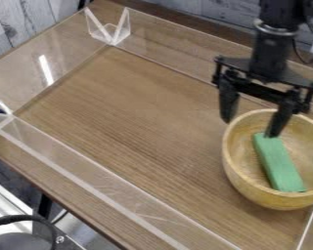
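Observation:
The black gripper (257, 98) hangs at the upper right, open, over the back rim of a round cream bowl (250, 192) on the wooden table's right side. A green rectangular block (277, 164) lies inside the bowl, below the gripper.
The wooden table (113, 117) is mostly clear through its middle and left. Clear plastic pieces sit at its left edge and back left. Black cables lie at the bottom-left corner, and a light grey wooden surface shows behind the table.

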